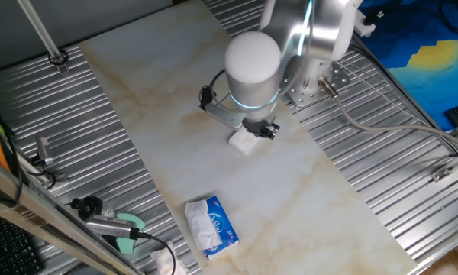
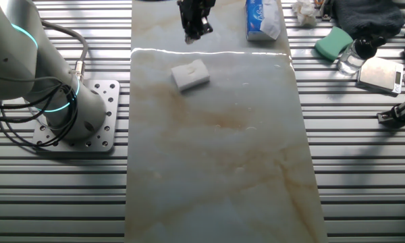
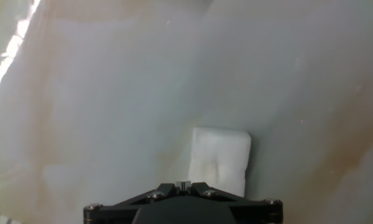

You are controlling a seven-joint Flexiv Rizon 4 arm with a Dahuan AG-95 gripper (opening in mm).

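A small white block, soft-edged like a sponge or folded cloth [image 2: 190, 75], lies flat on the marble-patterned board [image 2: 209, 175]. In the wrist view the white block [image 3: 222, 152] shows just beyond the fingertips and a little right, its near end hidden behind the gripper. My gripper appears shut, its tips together with nothing seen between them. From exterior view 1 the gripper [image 1: 264, 130] hangs over the block's upper edge and partly covers it. Exterior view 2 has the gripper [image 2: 197, 34] at the top edge, apart from the block.
A blue tissue pack [image 1: 224, 223] with a tissue sticking out rests near the board's edge. Off the board are a green item [image 2: 333, 43], a clear bottle [image 2: 354, 55], a small scale [image 2: 381, 74] and a dark cloth [image 2: 368, 15]. Much of the board is bare.
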